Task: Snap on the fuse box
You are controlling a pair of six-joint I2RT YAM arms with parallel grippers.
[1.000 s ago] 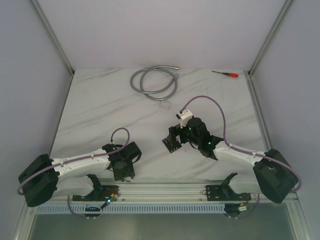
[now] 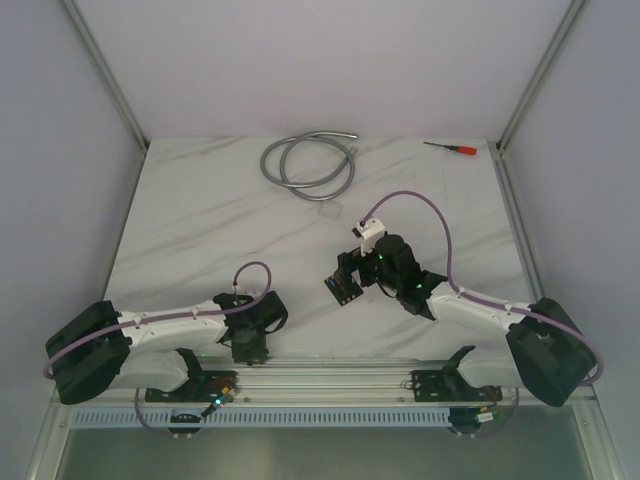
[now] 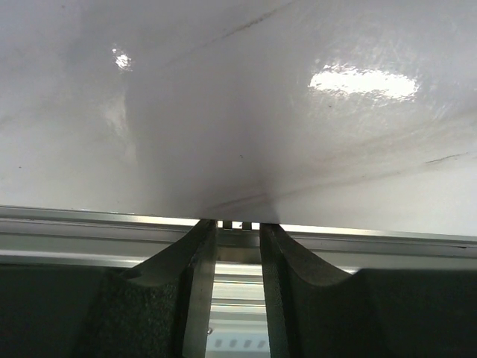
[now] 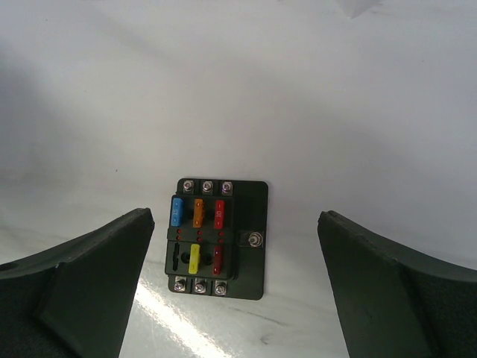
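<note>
The fuse box (image 4: 218, 239), black with blue, orange, red and yellow fuses, lies on the white table; in the top view it is under my right gripper (image 2: 350, 262). In the right wrist view that gripper's open fingers (image 4: 89, 291) frame the box from above, with nothing held. My left gripper (image 2: 250, 350) is low at the front edge of the table; in the left wrist view its fingertips (image 3: 238, 227) are close together at the edge. Whether they are fully shut I cannot tell.
A coiled grey hose (image 2: 310, 183) lies at the back, with a small clear piece (image 2: 330, 209) below it. A red-handled screwdriver (image 2: 462, 149) lies at the back right. The left and middle table are largely clear. Metal rails (image 2: 320, 370) run along the front edge.
My left arm has shifted slightly right and toward the front edge. The right arm and the fuse box have stayed in place.
</note>
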